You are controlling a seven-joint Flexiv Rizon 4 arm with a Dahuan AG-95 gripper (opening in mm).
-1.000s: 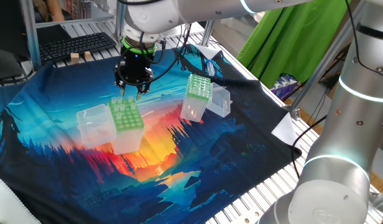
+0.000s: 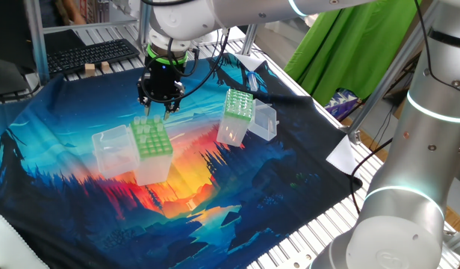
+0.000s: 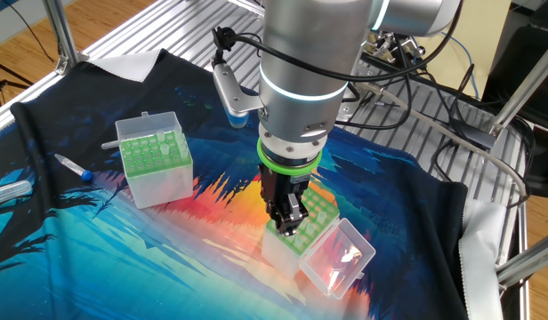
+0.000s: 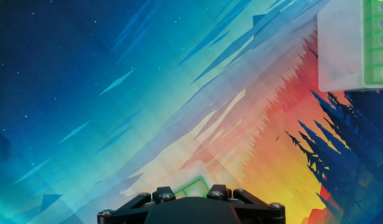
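Two clear boxes with green grid tops stand on the printed cloth, each with a hinged clear lid folded open. In exterior view 1 the left box (image 2: 153, 166) has a few pale tips standing in part of its grid; the right box (image 2: 231, 131) shows pale spots over its grid. My gripper (image 2: 157, 114) hangs above the far edge of the left box, fingers apart and pointing down. The wrist view shows the gripper open, with the green grid corner (image 4: 193, 186) visible beyond the gap. No held object shows between the fingers. The other box (image 4: 342, 50) is at upper right there.
The left box's open lid (image 2: 114, 148) lies to its left, the other lid (image 2: 263, 120) to the right. A blue-capped pen (image 3: 74, 167) rests on the cloth (image 2: 81, 224). A keyboard (image 2: 92, 54) sits behind. The cloth's front area is clear.
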